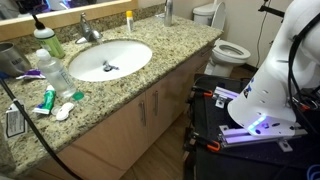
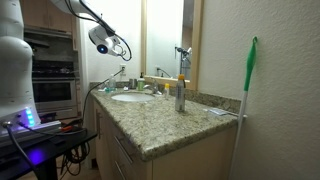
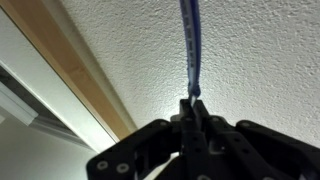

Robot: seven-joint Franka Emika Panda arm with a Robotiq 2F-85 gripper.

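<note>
In the wrist view, my gripper is shut on a long, thin blue stick [image 3: 192,45], which runs up out of the top of the picture. What kind of thing the stick is, I cannot tell. Exterior view 2 shows the gripper [image 2: 124,50] raised high above the counter near the mirror, well clear of the sink [image 2: 135,97]. Its fingers and the stick are too small to make out there. In exterior view 1 the gripper is out of the picture; only the arm's white base shows.
Along the granite counter [image 1: 160,70] stand a clear bottle [image 1: 57,76], a green bottle [image 1: 47,40] and a yellow-capped bottle [image 1: 129,20]. A green-and-white tube [image 1: 45,102] lies near the front left. A faucet [image 1: 89,30] rises behind the sink. A mirror [image 2: 168,45] hangs on the wall.
</note>
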